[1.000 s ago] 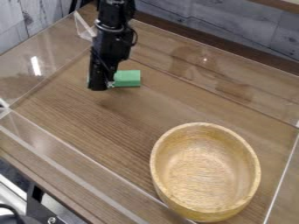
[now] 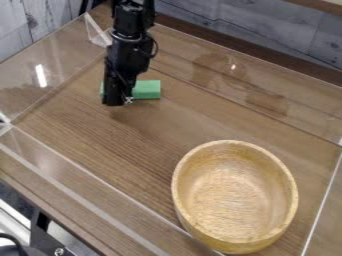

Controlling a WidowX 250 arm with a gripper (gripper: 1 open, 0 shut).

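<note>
My black gripper [image 2: 118,90] reaches down from the top of the camera view to the upper left of the wooden table, over a green block [image 2: 146,89]. Its fingers look close together at the block's left part, partly covering it; whether anything is between them is hard to make out.
A large round tan bowl [image 2: 234,195] sits at the lower right of the table. The middle and upper right of the tabletop are clear. The table's edge runs along the lower left, with dark clutter beyond it.
The gripper has shifted slightly over the green block, still covering some of its left part. The bowl has not moved.
</note>
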